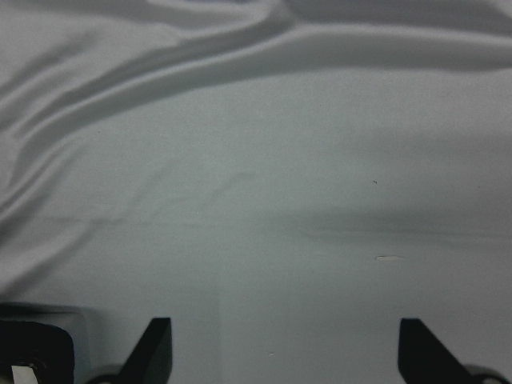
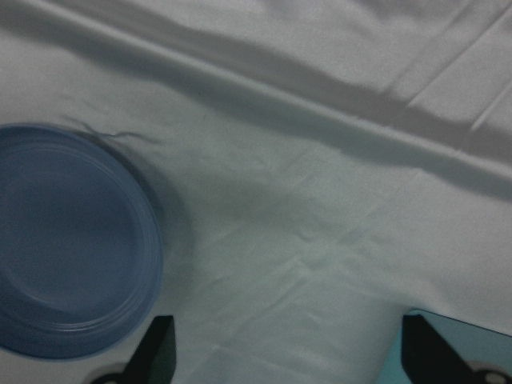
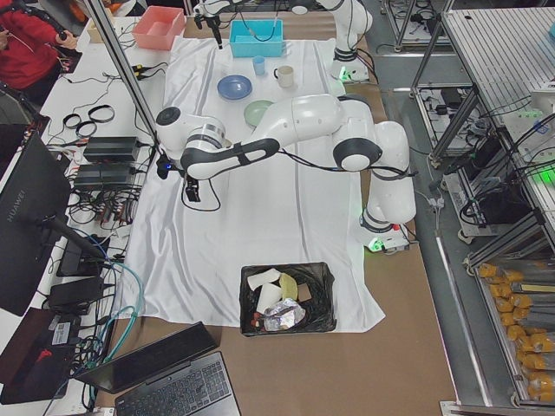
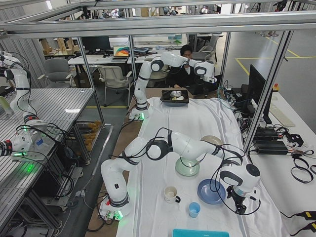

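My left gripper (image 3: 179, 178) hangs over white cloth near the table's left side; in the left wrist view its fingers stand open over bare cloth (image 1: 280, 200). My right gripper (image 4: 238, 204) is open and empty beside a blue plate (image 4: 211, 192), which fills the left of the right wrist view. A green plate (image 4: 186, 169), a cream mug (image 4: 171, 194) and a blue cup (image 4: 194, 210) stand on the cloth. A beige round item (image 4: 211, 139) is partly hidden behind the right arm.
A teal container (image 3: 257, 45) stands at one end of the cloth, a black lined bin (image 3: 288, 321) of mixed items at the other. A laptop (image 3: 178, 390) lies beyond the bin. The middle cloth is largely clear. Cables and equipment line the side table.
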